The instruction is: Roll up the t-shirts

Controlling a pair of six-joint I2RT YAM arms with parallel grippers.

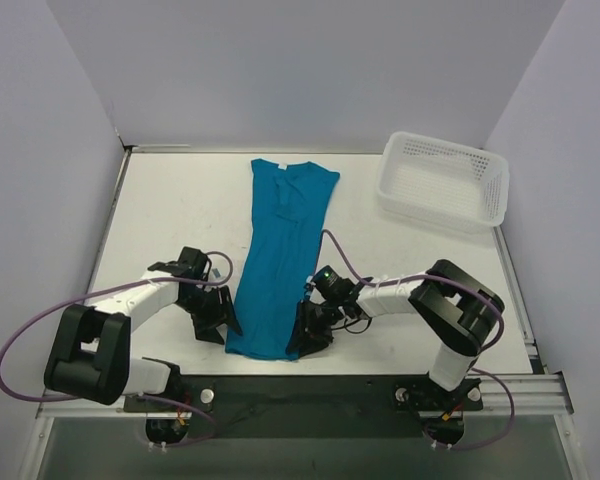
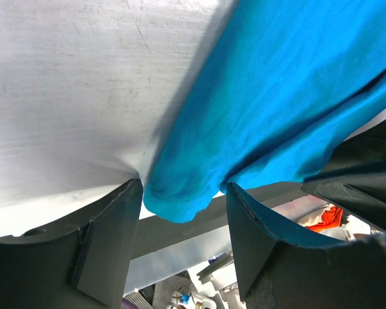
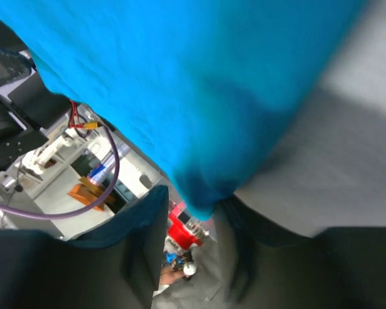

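A blue t-shirt (image 1: 285,230) lies lengthwise on the white table, collar at the back, bottom end at the front edge. My left gripper is open over the shirt's bottom left corner, fabric lying between its fingertips, as the left wrist view shows. My right gripper is at the bottom right corner, where the right wrist view shows fabric at or between blurred fingertips; whether they are closed on it is unclear.
A white plastic basket (image 1: 442,180) stands at the back right. The table (image 1: 175,205) is bare left of the shirt and below the basket. The front edge runs just below both grippers.
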